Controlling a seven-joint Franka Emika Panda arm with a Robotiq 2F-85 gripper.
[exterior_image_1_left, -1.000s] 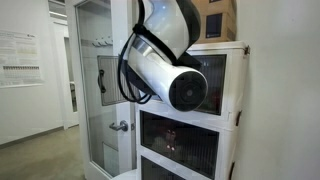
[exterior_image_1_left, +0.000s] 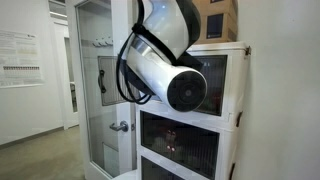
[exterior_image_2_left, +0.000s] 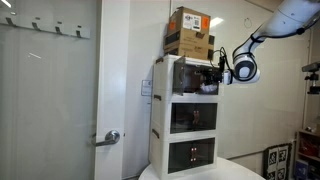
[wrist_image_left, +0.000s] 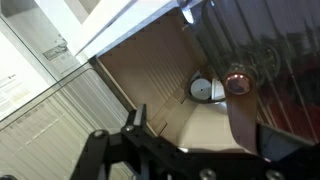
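A white cabinet (exterior_image_2_left: 184, 122) has several stacked compartments with dark see-through doors, and its top door (exterior_image_2_left: 191, 76) stands open. My gripper is at the top compartment; in the wrist view its black fingers (wrist_image_left: 133, 135) stand apart, with clear space between them. Close to the right finger shows a brown upright piece (wrist_image_left: 240, 110) with a round end; whether it touches the finger is unclear. Deeper in lies a small round white-and-grey thing (wrist_image_left: 202, 90). In exterior view 1 the arm (exterior_image_1_left: 165, 65) hides the gripper.
Cardboard boxes (exterior_image_2_left: 188, 32) sit on top of the cabinet. The middle door (exterior_image_1_left: 180, 142) and the bottom door (exterior_image_2_left: 189, 154) are shut. A white table (exterior_image_2_left: 225, 171) carries the cabinet. Left of it is a glass room door (exterior_image_1_left: 103, 90) with a metal handle.
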